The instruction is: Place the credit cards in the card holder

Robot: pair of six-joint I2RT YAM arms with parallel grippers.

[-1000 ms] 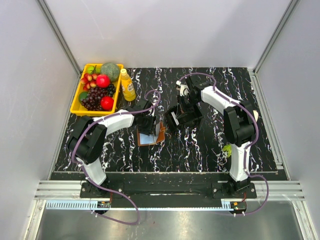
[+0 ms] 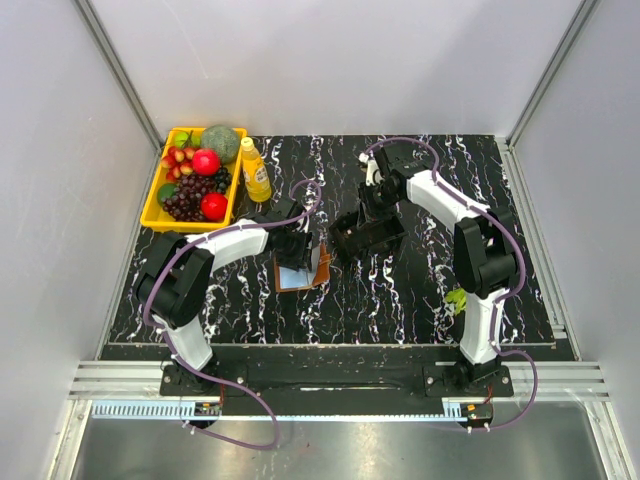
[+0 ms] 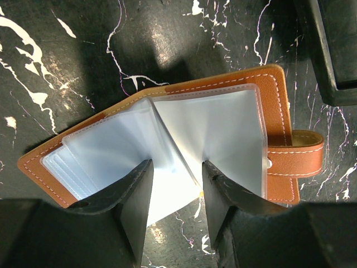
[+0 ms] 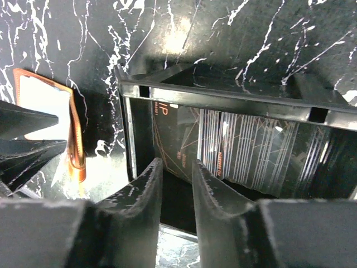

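The card holder [image 3: 284,106], brown leather with white stitching, lies opened flat on the table. Its clear sleeves [image 3: 228,131] fan out, and one sleeve's edge stands up. My left gripper is over it, part open, with that raised edge running between its separated fingertips; whether they touch it I cannot tell. Thin cards [image 4: 245,145] stand on edge in a row inside a black box [image 4: 217,100], only their narrow edges showing, beside a dark flat card [image 4: 175,131]. Above the box's far side, my right gripper is open, nothing visible between its fingertips.
A yellow basket [image 2: 152,215] of fruit stands at the back left, with a yellow bottle [image 2: 256,172] beside it. Something green [image 2: 456,299] lies to the right. The front of the table is clear.
My right gripper has shifted slightly right over the box. A pale strip seen in the box about a second ago no longer shows there. The left arm stays put.
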